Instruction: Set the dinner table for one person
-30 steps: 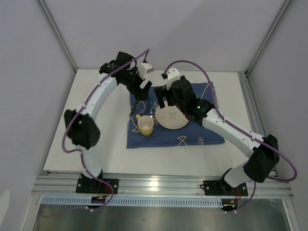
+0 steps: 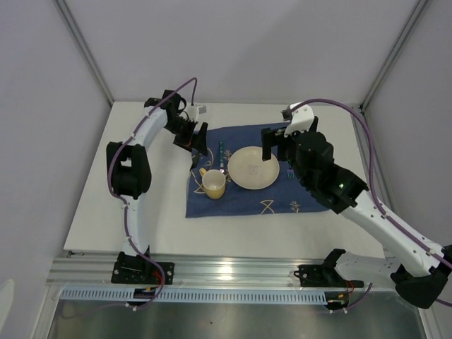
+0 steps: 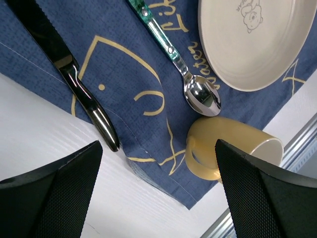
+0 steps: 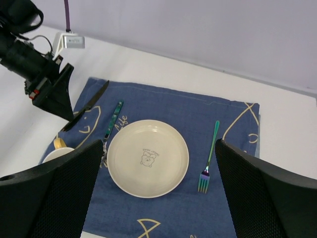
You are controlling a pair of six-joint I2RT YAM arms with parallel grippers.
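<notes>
On a blue placemat point(image 2: 240, 208) lie a cream plate point(image 4: 147, 163), a dark knife point(image 3: 89, 101) at the left, a green-handled spoon point(image 3: 199, 91) between knife and plate, and a fork point(image 4: 208, 166) right of the plate. A yellow mug point(image 3: 220, 136) sits at the plate's lower left. My left gripper point(image 2: 191, 141) hangs open above the placemat's upper left edge, over the knife's end, with nothing between its fingers. My right gripper point(image 2: 272, 141) is open and empty, raised over the right side of the plate.
The white table point(image 2: 120, 226) is bare left of and in front of the placemat, and behind it. Walls and metal rails border the table. My right arm covers much of the right side in the top view.
My right gripper has moved rightward, away from the middle of the placemat. My left gripper has drawn back to the left. The tableware looks unmoved.
</notes>
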